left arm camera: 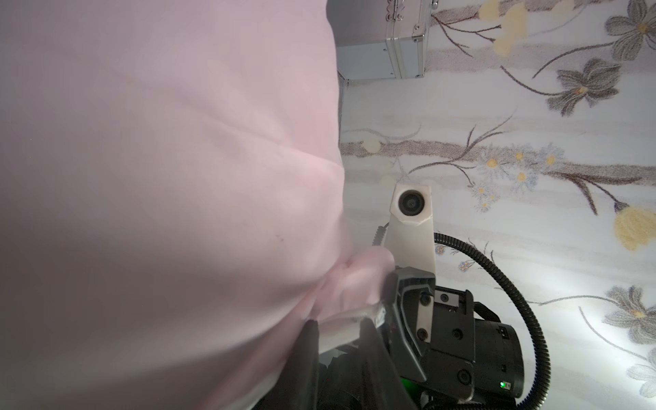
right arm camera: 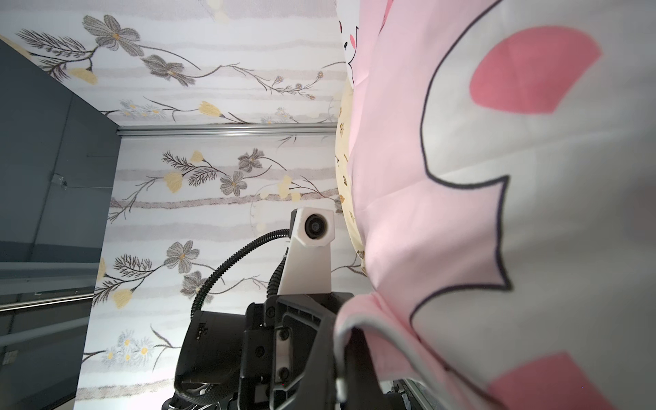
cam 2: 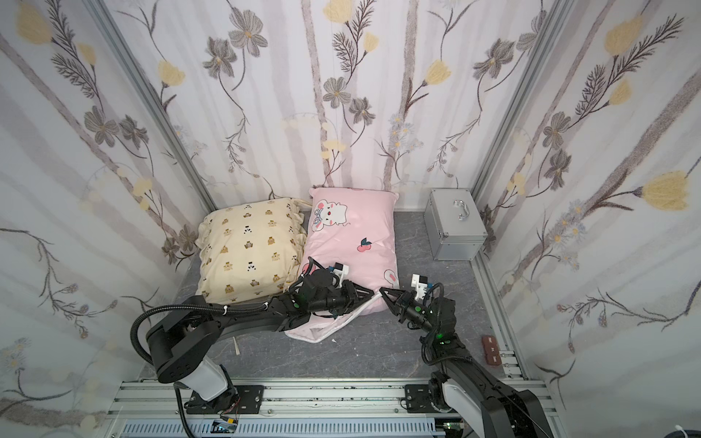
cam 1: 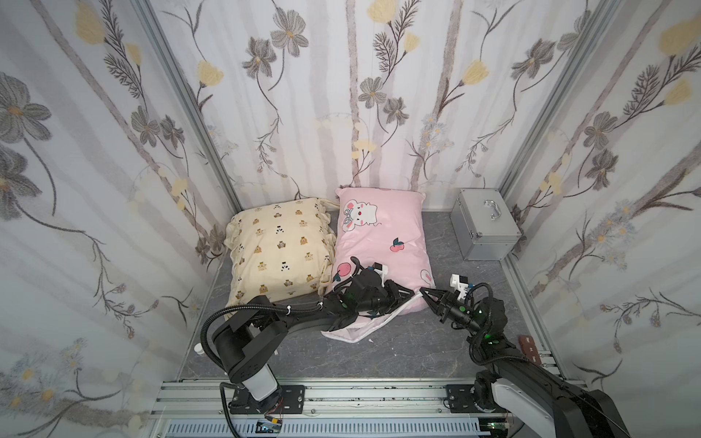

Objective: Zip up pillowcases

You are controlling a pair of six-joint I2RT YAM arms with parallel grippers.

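Observation:
The pink pillowcase (cam 1: 383,226) lies with its open end toward me, a loose flap edged by a white zipper strip (cam 1: 387,321). At its near right corner my two grippers face each other, tips a small gap apart. My left gripper has its fingers apart, with the white strip (left arm camera: 341,329) showing between and beyond them. My right gripper is shut on the corner's white-edged strip (right arm camera: 372,321). No zipper slider can be made out. A cream pillow (cam 1: 281,252) with small bear prints rests to the left.
A silver case (cam 1: 485,226) stands right of the pink pillowcase, by the wall. A brown-red block (cam 1: 529,349) sits near the right edge. Grey floor (cam 1: 416,350) in front of the flap is clear.

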